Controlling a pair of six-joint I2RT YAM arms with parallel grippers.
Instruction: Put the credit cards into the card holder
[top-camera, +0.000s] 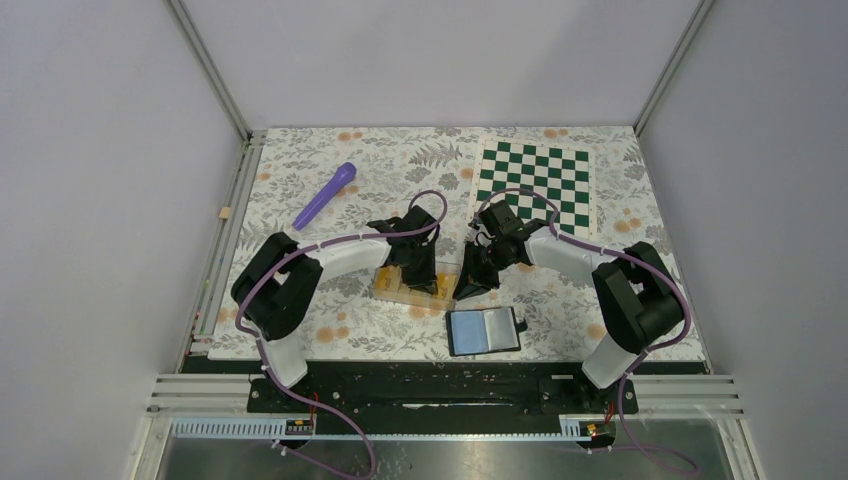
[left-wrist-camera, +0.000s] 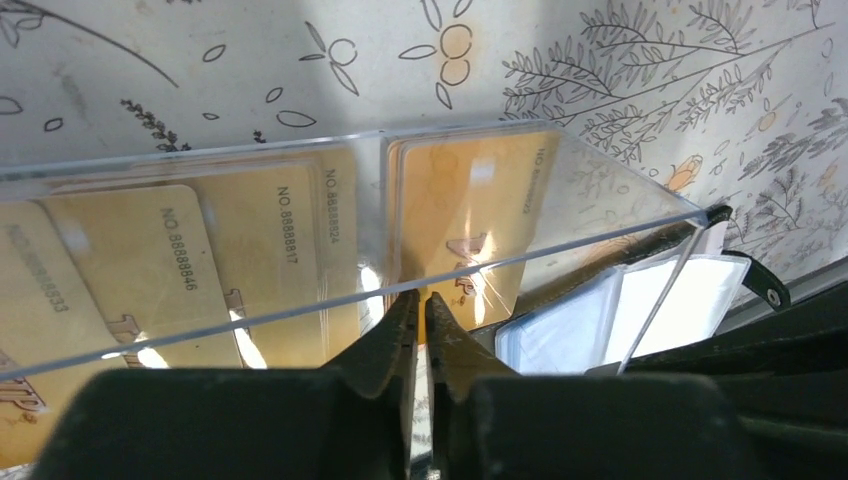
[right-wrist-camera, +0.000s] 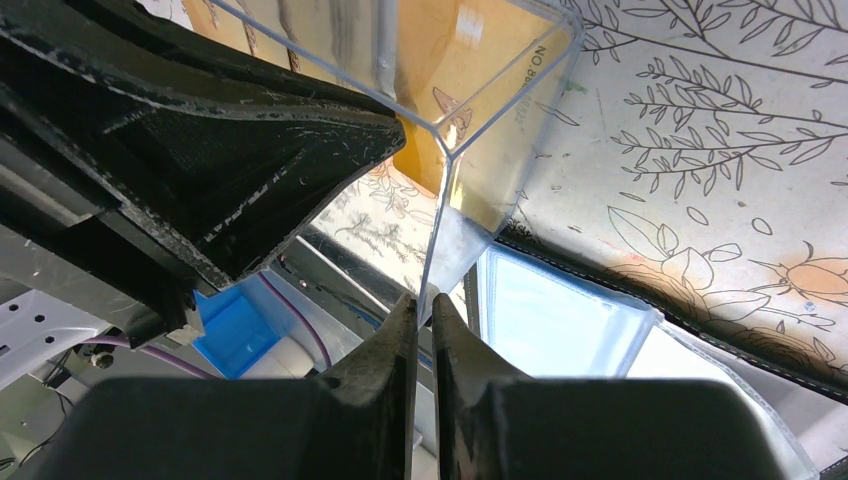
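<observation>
A clear box holds several gold cards, most of them in its left section and a small stack in the right one. My right gripper is shut on the box's upright corner edge. Above the box's near wall, my left gripper stands slightly open, its fingertips in front of the small stack's lower left edge; no card shows clearly between them. The card holder lies open in front of the box, with clear sleeves and no gold card visible in it.
Behind the right arm lies a green checkered board. A purple microphone-shaped object rests at the back left. Both grippers are close together over the box, and the table's front left is free.
</observation>
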